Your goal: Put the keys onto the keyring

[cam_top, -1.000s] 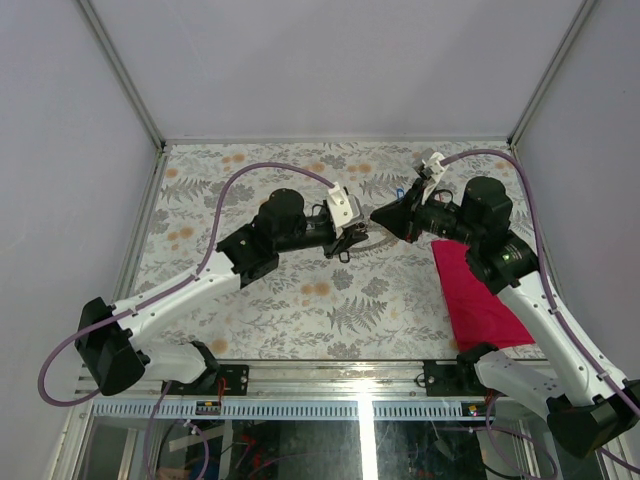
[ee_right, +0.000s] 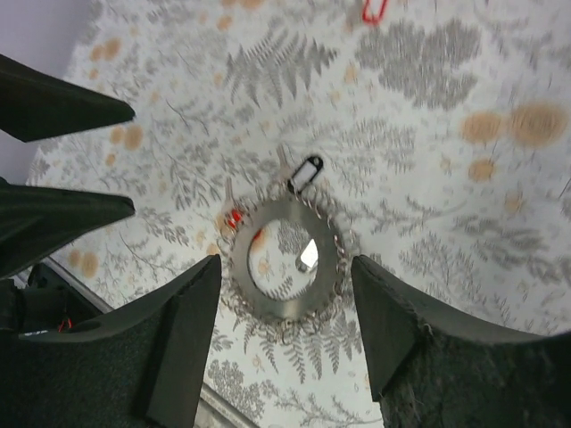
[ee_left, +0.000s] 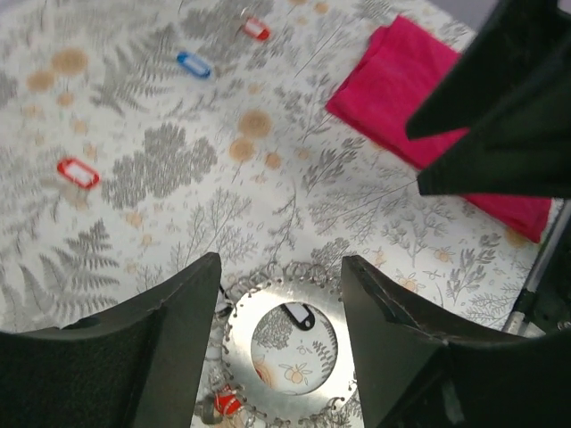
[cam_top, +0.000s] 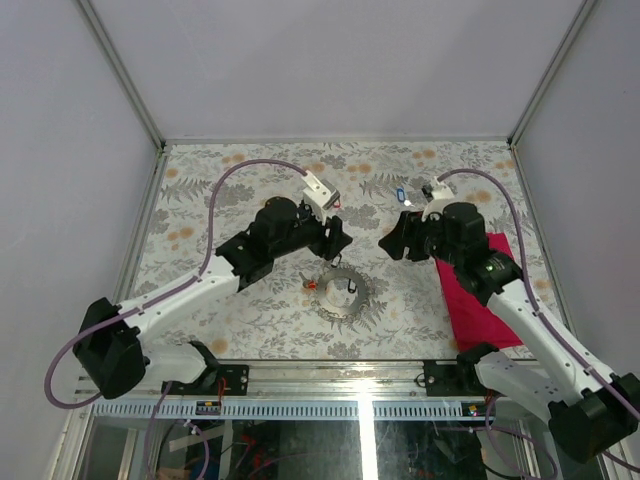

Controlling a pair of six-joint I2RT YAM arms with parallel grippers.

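The metal keyring point(cam_top: 363, 292) lies flat on the patterned table, its toothed rim point(ee_left: 239, 343) plain in the left wrist view. A red-tagged key point(cam_top: 310, 285) lies at its left edge. A white tag with a black edge point(ee_left: 301, 316) shows inside the ring, and a black tag point(ee_right: 306, 174) sits at its rim. I cannot tell how they are joined to it. Loose tags lie farther back: blue point(ee_left: 194, 64), red point(ee_left: 78, 173) and another red point(ee_left: 256, 28). My left gripper point(cam_top: 338, 250) hangs open and empty near the ring; my right gripper point(cam_top: 395, 250), also open and empty, is to its right.
A red cloth point(cam_top: 470, 300) covers the table's right side. Bare patterned table point(cam_top: 200, 280) stretches to the left. Both grippers hang fairly close together over the middle.
The ring, about a second ago between the two grippers, now lies on the table nearer the front. My right gripper has moved toward the table's near edge; the left one shifted slightly.
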